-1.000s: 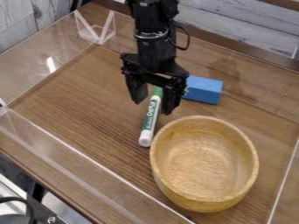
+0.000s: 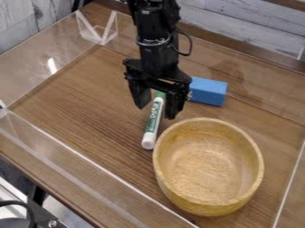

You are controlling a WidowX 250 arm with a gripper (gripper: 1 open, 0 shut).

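Observation:
My black gripper [image 2: 154, 96] hangs in the centre, open, its two dark fingers low over a white-and-green marker [image 2: 152, 128] that lies lengthwise on the wooden table [image 2: 71, 116]. The marker's upper end is partly hidden behind the gripper; whether the fingers touch it I cannot tell. A cream oval bowl [image 2: 206, 167] sits to the lower right of the marker.
A blue block [image 2: 208, 92] lies right of the gripper, behind the bowl. The left of the table is mostly clear. A clear plastic item [image 2: 98, 27] is at the back left edge, and a dark cable [image 2: 14, 214] at the front left.
The gripper has shifted slightly left and up in the view over the last second. The marker, bowl and block look unmoved.

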